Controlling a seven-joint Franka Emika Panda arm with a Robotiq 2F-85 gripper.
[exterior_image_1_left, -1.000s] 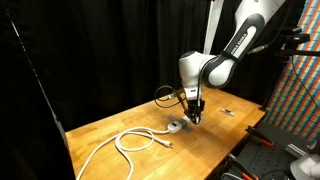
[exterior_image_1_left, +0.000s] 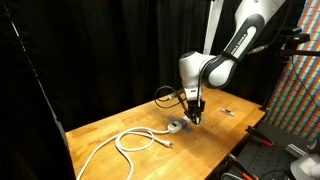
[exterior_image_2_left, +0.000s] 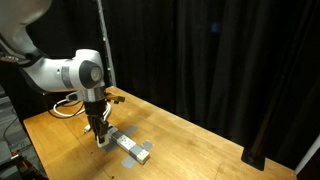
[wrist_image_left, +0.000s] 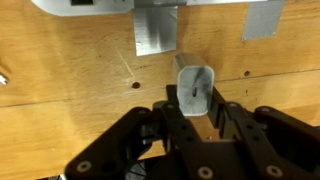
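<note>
My gripper is shut on a small white block-shaped piece (wrist_image_left: 195, 82), its grey end face turned toward the wrist camera. What the piece is I cannot tell for sure; it looks like a plug or adapter. A white power strip (wrist_image_left: 95, 6) runs along the top edge of the wrist view, apart from the held piece there. In exterior view 2 the strip (exterior_image_2_left: 131, 146) lies on the table just right of the gripper (exterior_image_2_left: 102, 137). Exterior view 1 has the gripper (exterior_image_1_left: 194, 118) low over the table, beside the strip (exterior_image_1_left: 176, 126).
Silvery tape patches (wrist_image_left: 155, 30) lie against the strip on the wooden table (wrist_image_left: 70, 125). A white cord (exterior_image_1_left: 118, 143) loops leftward, with its plug (exterior_image_1_left: 164, 143) lying free. Small items (exterior_image_1_left: 227, 112) rest toward the right. Much of the table's right side is clear.
</note>
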